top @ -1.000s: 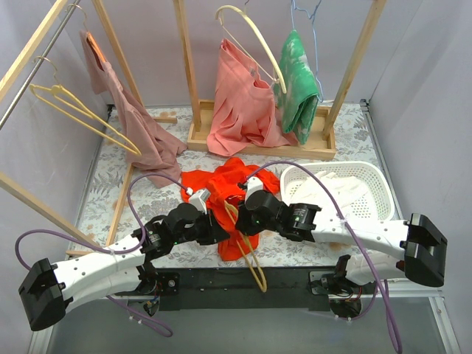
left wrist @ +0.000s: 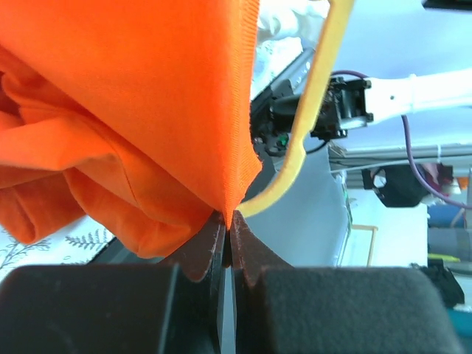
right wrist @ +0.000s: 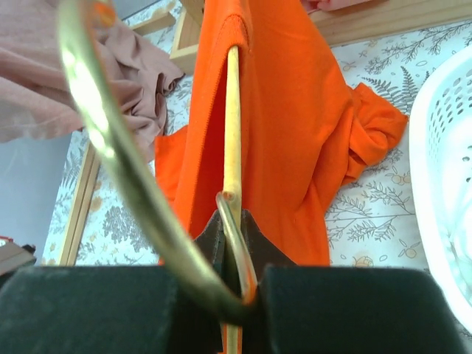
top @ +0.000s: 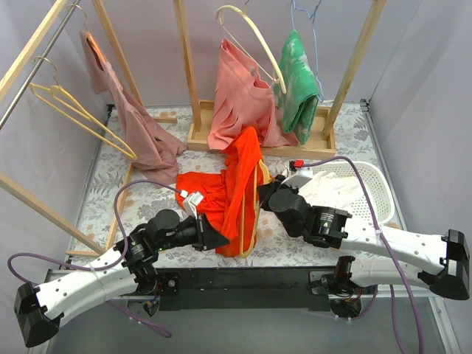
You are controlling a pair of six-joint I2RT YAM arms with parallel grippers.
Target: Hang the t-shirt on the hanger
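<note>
The orange t-shirt [top: 234, 177] is bunched in the middle of the table, partly raised over a yellow hanger [top: 254, 228]. My right gripper is shut on the hanger near its hook. In the right wrist view, the hanger's far end reaches under an orange fold; its near end is outside that view. Pinched in my left gripper is a thin edge of the t-shirt [left wrist: 169, 88]. The hanger's near arm [left wrist: 313, 96] curves behind that edge in the left wrist view. Whether this end lies inside the shirt, I cannot tell.
A white basket [top: 383, 193] with pale cloth stands at the right, close to my right arm. Hanging behind are a pink garment [top: 240, 96], a green one [top: 297, 88] and a mauve one [top: 140, 122]. An empty yellow hanger [top: 81, 114] hangs at left.
My right gripper has moved right and slightly toward the back, turning the hanger more upright. The orange shirt has been drawn up and backward over it. My left gripper has moved up and toward the front.
</note>
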